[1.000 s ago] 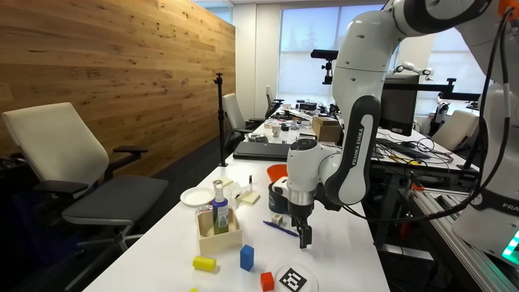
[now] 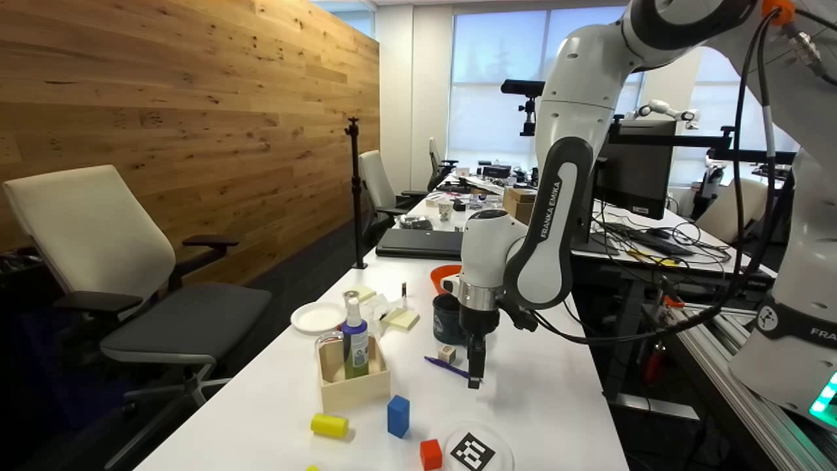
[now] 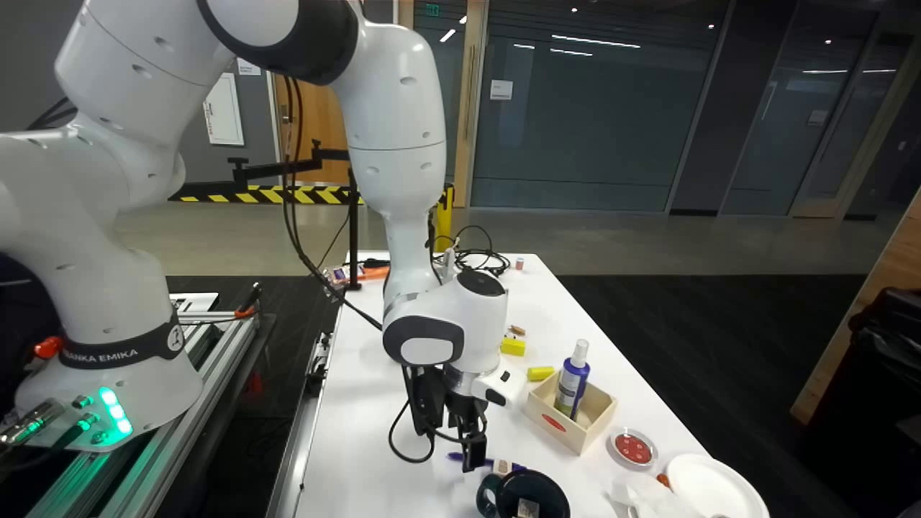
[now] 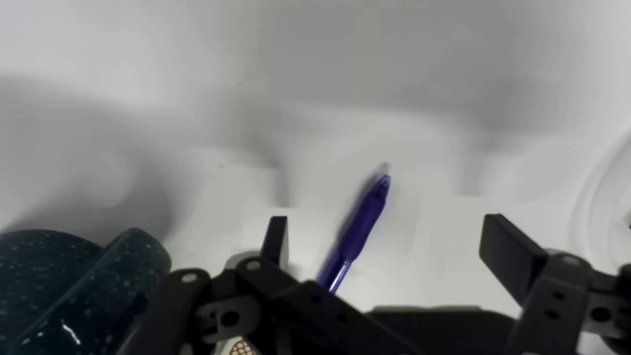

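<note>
A purple pen (image 4: 358, 228) lies on the white table, its lower part hidden behind my gripper in the wrist view. My gripper is open above the table, its fingers on either side of the pen's visible end, with nothing held. From exterior view 1, the pen (image 2: 447, 365) reaches to just behind the gripper fingers (image 2: 475, 369). A speckled dark teal mug (image 4: 53, 290) stands close to the left finger. Beside the pen sits a small wooden block (image 2: 447, 353), in front of the mug (image 2: 448, 318).
A wooden box (image 2: 357, 392) holds a spray bottle (image 2: 355, 345). Blue (image 2: 398, 416), red (image 2: 431, 454) and yellow (image 2: 329, 425) blocks lie nearer the camera, by a clear disc with a black-and-white marker (image 2: 472, 451). Right of the gripper the table is clear.
My gripper has shifted left and a little away from the exterior view 1 camera, so it now overlaps the pen's near end there. The objects on the table have stayed put.
</note>
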